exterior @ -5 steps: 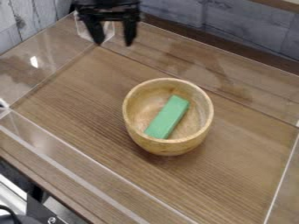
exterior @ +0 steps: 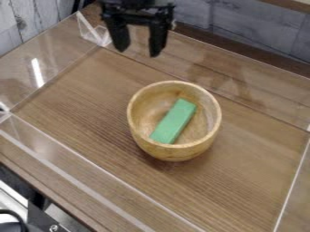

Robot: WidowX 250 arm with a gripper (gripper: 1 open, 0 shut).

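A light wooden bowl [exterior: 144, 120] sits right of the table's centre with a green oblong block [exterior: 175, 121] lying inside it, tilted diagonally. My dark gripper [exterior: 138, 36] hangs at the top centre, above and behind the bowl and apart from it, blurred, with its two fingers spread open. Nothing clear shows between them.
The wooden table [exterior: 72, 172] is bare around the bowl, with wide free room to the left, right and front. Its dark edge runs along the lower left, and another edge shows at the top left.
My gripper has moved to the right along the back of the table. The bowl and green block have stayed where they were.
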